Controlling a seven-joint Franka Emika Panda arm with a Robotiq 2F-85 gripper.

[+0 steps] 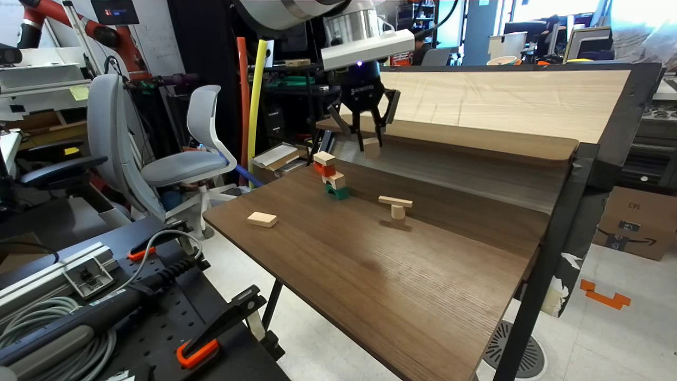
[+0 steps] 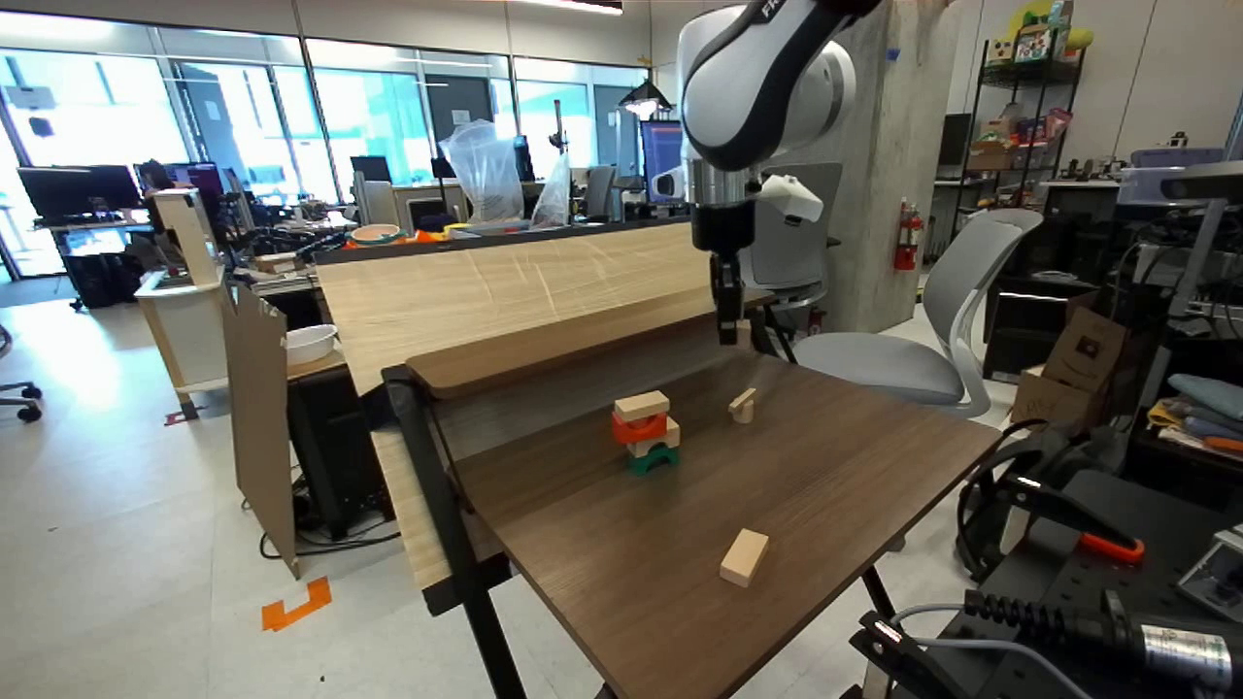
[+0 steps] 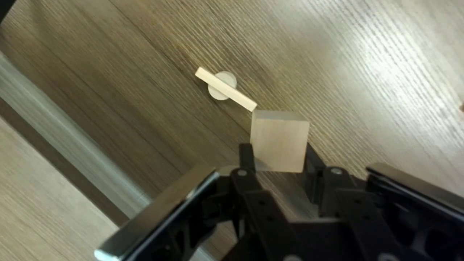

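High above the table, my gripper is shut on a square-faced pale wooden block, gripped by its sides. In exterior view 1 the gripper and its block hang near the rear shelf. A round wooden cylinder stands on the table with a thin plank lying across its top; the wrist view shows this plank beyond the held block. A stack stands apart: green arch, plain block, red piece and a pale block on top.
A flat pale block lies alone near the table's left edge. The raised shelf runs along the back. Much of the brown table toward the front and right is bare.
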